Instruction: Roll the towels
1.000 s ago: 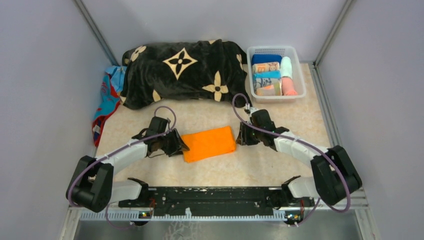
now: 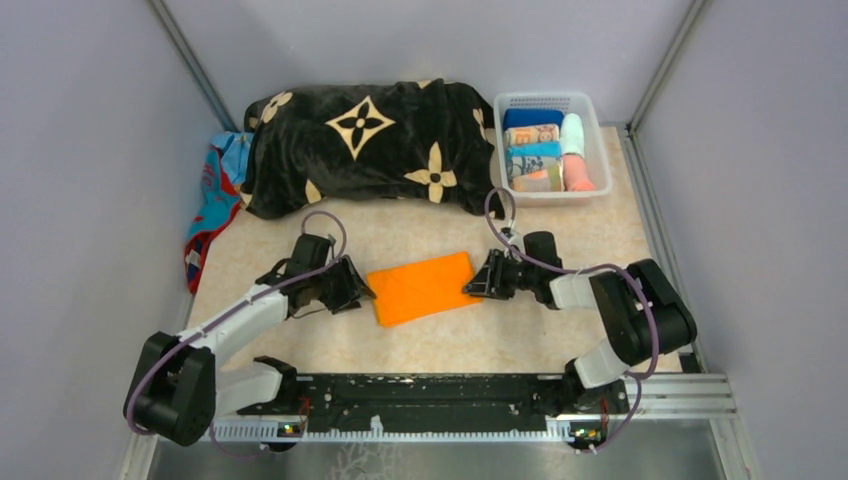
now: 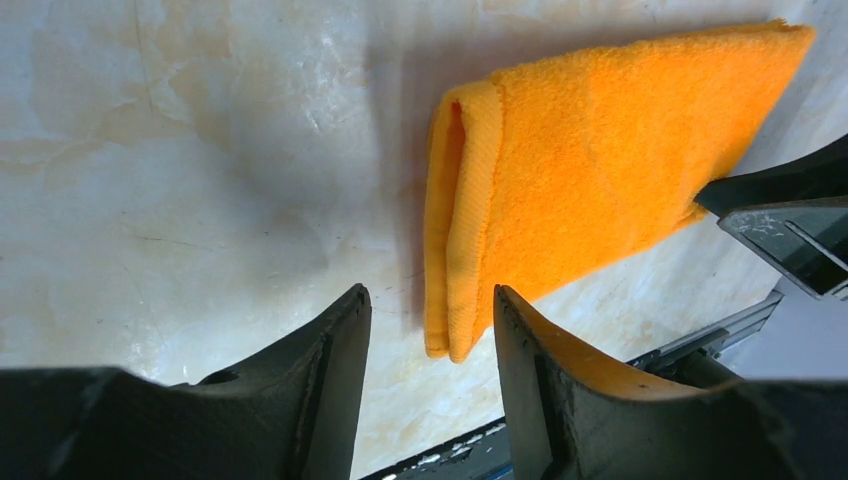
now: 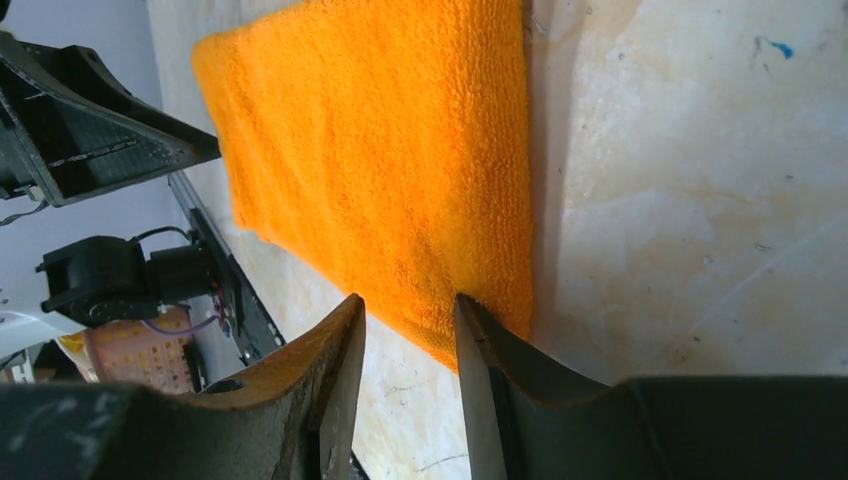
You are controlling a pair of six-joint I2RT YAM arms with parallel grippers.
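Observation:
An orange towel (image 2: 420, 287), folded into a flat rectangle, lies on the table between the grippers. My left gripper is open at the towel's left folded end, its fingertips apart, with the fold just beyond them in the left wrist view. My right gripper is open over the towel's right end; one finger (image 4: 490, 390) meets the orange cloth. The right gripper's tips also appear at the edge of the left wrist view, against the towel.
A white basket (image 2: 601, 150) of rolled towels sits at back right. A dark patterned blanket (image 2: 370, 170) fills the back, with a blue and red cloth (image 2: 215, 220) at back left. The table (image 2: 540, 340) is clear in front and around the orange towel.
The towel has shifted slightly right. My right gripper moved left onto the towel's end, and the towel moved right. My left gripper has drawn slightly leftward from the towel.

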